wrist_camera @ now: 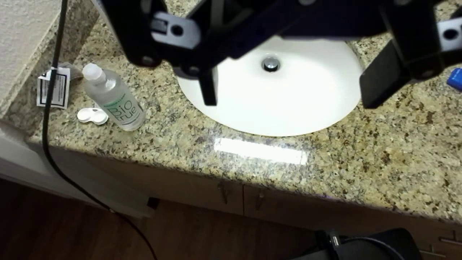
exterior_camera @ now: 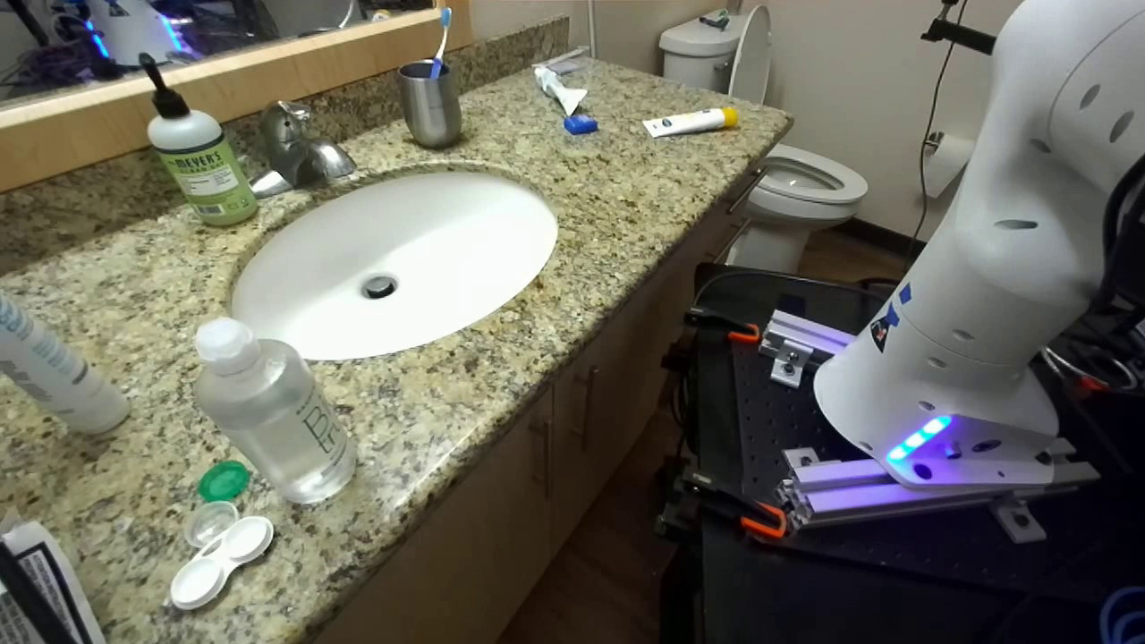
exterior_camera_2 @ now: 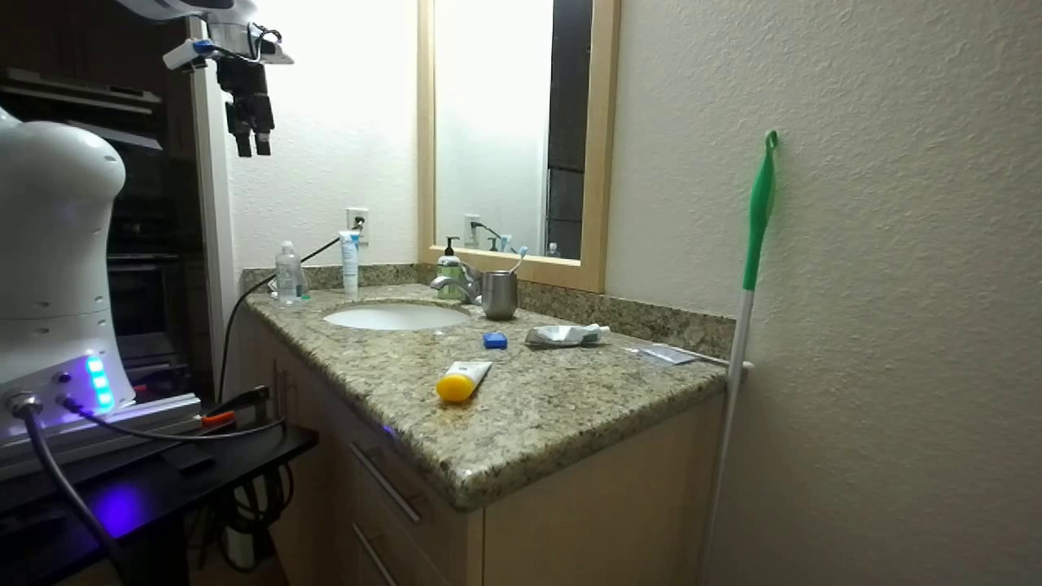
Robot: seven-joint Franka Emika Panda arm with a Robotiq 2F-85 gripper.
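High above the counter at the left of exterior view 2 hangs my gripper (exterior_camera_2: pixel 253 148). In the wrist view its two dark fingers (wrist_camera: pixel 383 78) stand wide apart over the sink (wrist_camera: pixel 281 123), so the gripper is open with nothing between them. A clear Biotrue bottle (exterior_camera: pixel 281 424) with a white cap stands upright near the counter's front edge. Beside it lie an open white contact lens case (exterior_camera: pixel 222 562) and a green lid (exterior_camera: pixel 224 481). Exterior view 1 does not show the gripper.
A soap pump bottle (exterior_camera: pixel 202 166), the faucet (exterior_camera: pixel 301 156) and a steel cup (exterior_camera: pixel 431 107) with a toothbrush line the sink's back. A white tube (exterior_camera: pixel 54 370) stands left. Toward the far end lie a yellow-capped tube (exterior_camera: pixel 692 122) and a blue box (exterior_camera: pixel 580 124). The front strip of counter between the bottle and the yellow-capped tube is clear.
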